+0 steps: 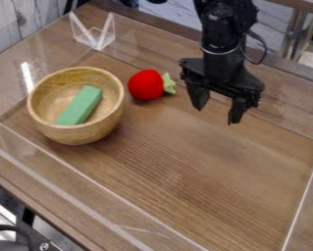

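Observation:
My black gripper (225,96) hangs low over the back right of the table, pointing down; its fingers are open. To its left lies a red round object with a green leafy top (148,83), apart from it. A wooden bowl (109,125) at the left holds a green block (80,106).
A clear, V-shaped plastic object (90,27) stands at the back left. The front and right of the wooden table (198,191) are bare. Dark cables run along the lower left edge.

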